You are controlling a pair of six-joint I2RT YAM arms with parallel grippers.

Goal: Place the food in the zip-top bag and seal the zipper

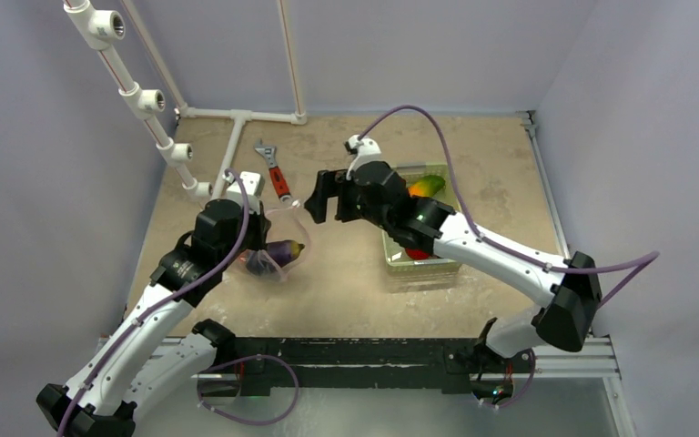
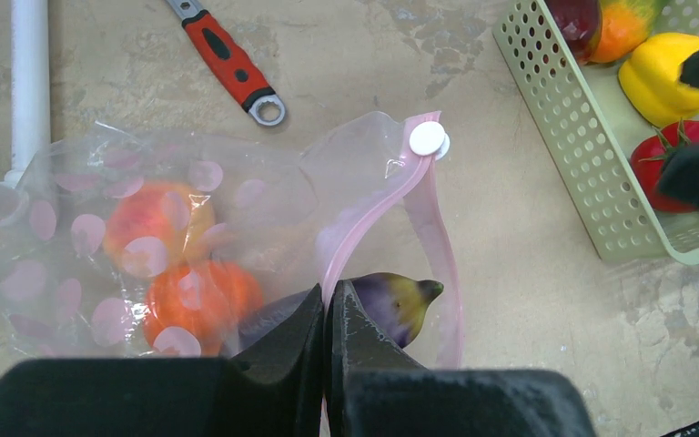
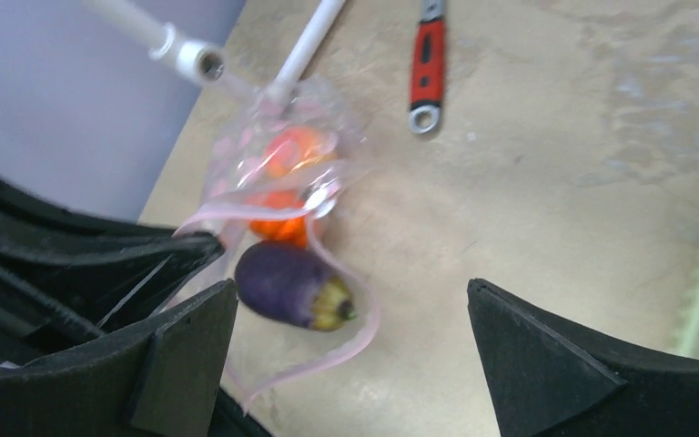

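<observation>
The clear zip top bag (image 2: 282, 182) with pink dots and a pink zipper edge lies with its mouth open. Inside it are two orange-red foods, one a rounded fruit (image 2: 159, 223) and the other an orange item (image 2: 202, 296). A purple eggplant (image 2: 391, 305) rests in the bag mouth, its stem end towards the opening. My left gripper is shut on the bag's pink rim, which runs between its fingertips. To the right of the bag, above the table, my right gripper (image 1: 324, 193) is open and empty.
A green basket (image 2: 582, 137) on the right holds a yellow pepper (image 2: 669, 77), a tomato (image 2: 669, 157) and other food. Behind the bag lies a red-handled wrench (image 2: 232, 64). White pipes (image 1: 232, 150) stand at the back left. Bare table separates bag and basket.
</observation>
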